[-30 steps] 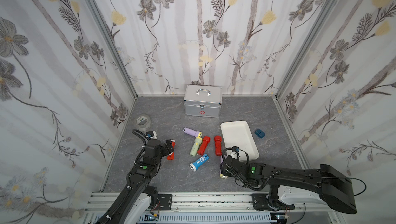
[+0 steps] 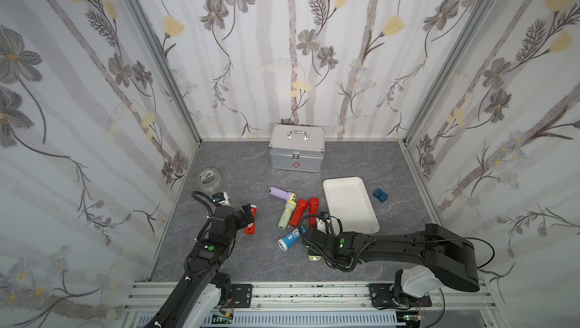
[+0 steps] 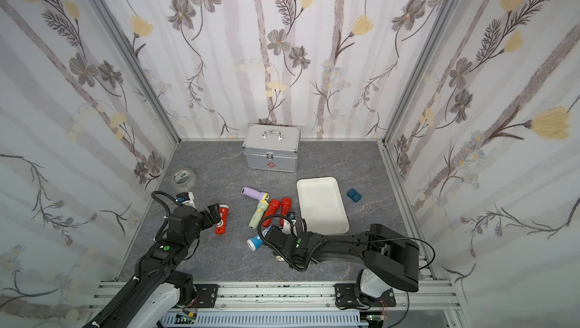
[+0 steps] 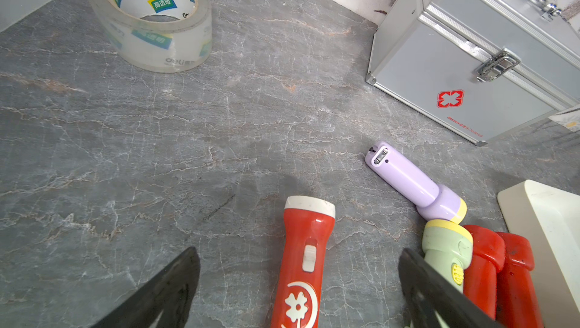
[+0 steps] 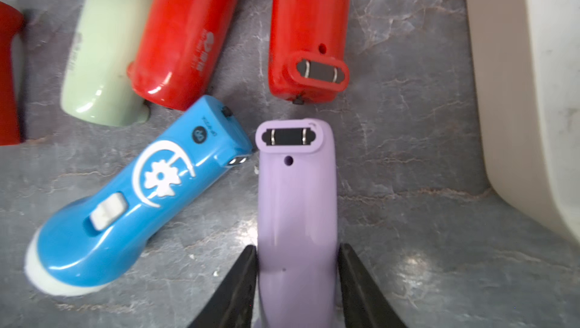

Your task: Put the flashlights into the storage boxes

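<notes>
A purple flashlight lies between the fingers of my right gripper, both tips against or very near its sides; whether they grip it cannot be told. A blue flashlight lies close to its left. Ahead are two red flashlights and a pale green one. At left, my left gripper stands open above another red flashlight, with nothing gripped. A second purple flashlight lies farther back. The white tray stands right of the group, its visible floor empty.
A silver case with a red cross stands shut near the back wall. A tape roll lies at the back left, and a small blue object right of the tray. Bare table lies between the left red flashlight and the group.
My right arm has moved left, away from the tray, and the purple flashlight at its gripper now lies farther left. The rightmost red flashlight has shifted slightly left. My left arm has barely moved.
</notes>
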